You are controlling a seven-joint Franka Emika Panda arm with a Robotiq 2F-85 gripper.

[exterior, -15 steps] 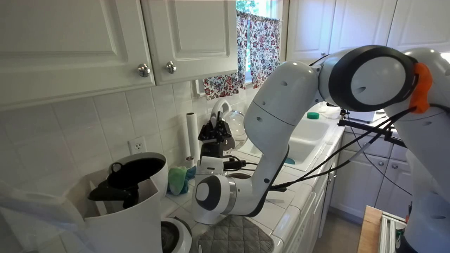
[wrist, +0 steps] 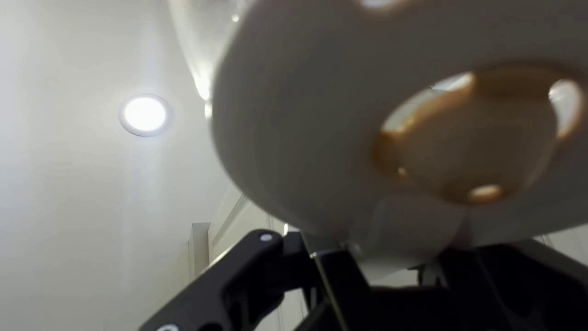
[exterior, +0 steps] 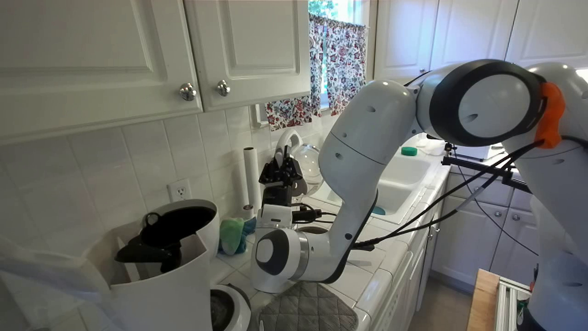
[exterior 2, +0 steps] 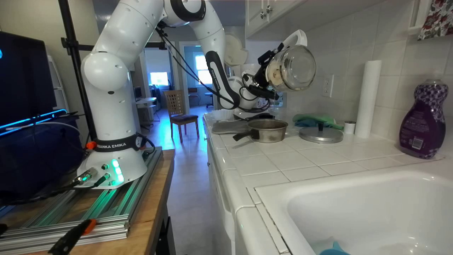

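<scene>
Held up above the counter is a clear glass carafe [exterior 2: 300, 68] with a white handle [exterior 2: 296, 38]. My gripper [exterior 2: 270, 57] is shut on that handle, and the carafe is tipped on its side. From the other side, the glass [exterior: 309, 163] shows beyond the black gripper [exterior: 280, 172], with the white handle curving over it. A blurred white part of the carafe [wrist: 308, 127] with a brown-stained opening fills much of the wrist view, just above the black fingers. Where exactly the fingertips meet the handle is hidden there.
Below the arm, a metal pot [exterior 2: 266, 131] and a grey lid [exterior 2: 321, 134] sit on the tiled counter. A white coffee maker [exterior: 160, 298] stands open at the left. Behind are a paper roll [exterior 2: 368, 100], a purple soap bottle [exterior 2: 423, 121] and the sink [exterior 2: 361, 187].
</scene>
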